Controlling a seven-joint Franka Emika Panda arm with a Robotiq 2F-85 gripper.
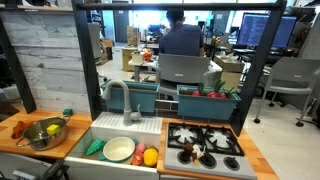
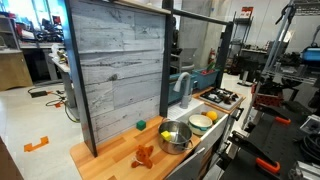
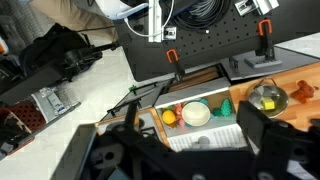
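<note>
My gripper stands open in the wrist view, its dark fingers wide apart on either side with nothing gripped between them. It hangs high over the counter, clear of the objects. Below it shows a metal pot with a yellow thing inside. The pale bowl lies in the sink, with a yellow item and a green item on either side of it. In exterior view 1 the pot sits on the wooden counter left of the sink, and the bowl is inside the basin.
A stove fills the counter right of the sink, with small items on it. The faucet rises behind the basin. An orange-red object and a small green one lie near the pot. Dark posts frame the counter.
</note>
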